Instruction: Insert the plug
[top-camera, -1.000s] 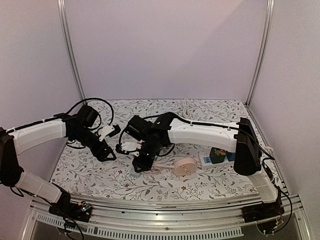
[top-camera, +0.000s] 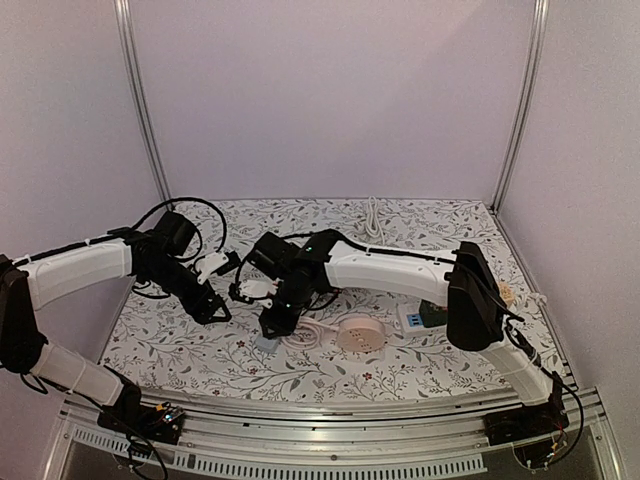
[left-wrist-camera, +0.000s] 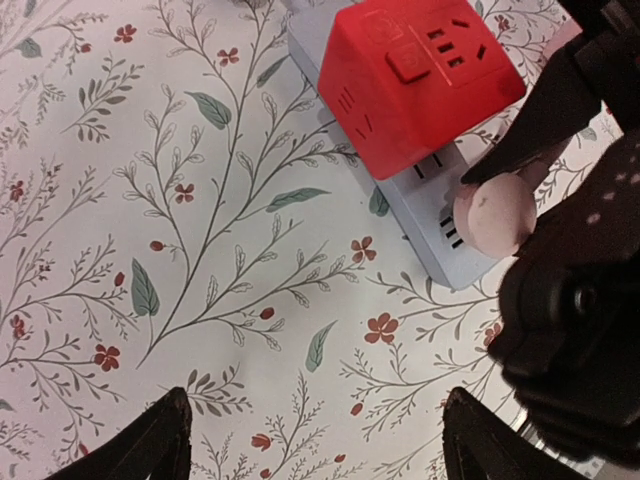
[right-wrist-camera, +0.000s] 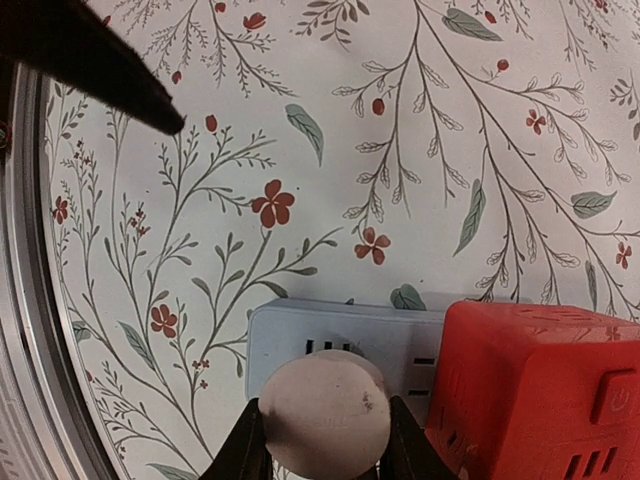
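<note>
My right gripper is shut on a pale round plug (right-wrist-camera: 325, 412). The plug sits over the slots at one end of a grey power strip (right-wrist-camera: 405, 345); whether its prongs are in the slots is hidden. In the left wrist view the plug (left-wrist-camera: 497, 215) is right over the strip's near end (left-wrist-camera: 440, 235), with black fingers (left-wrist-camera: 535, 120) of the right gripper behind it. A red block adapter (left-wrist-camera: 420, 75) stands on the strip beside the plug. My left gripper is open, with only patterned tabletop between its fingers, left of the strip.
A pink round object (top-camera: 361, 333) lies right of the right gripper, near coiled pale cord (top-camera: 303, 338). Farther right is a white and blue strip (top-camera: 411, 320) with a dark block (top-camera: 433, 314). More cord (top-camera: 372, 222) lies at the back. The front left table is clear.
The right arm has shifted slightly to the left in the top view. The pink round object has also slid a little left. The left arm looks nearly still.
</note>
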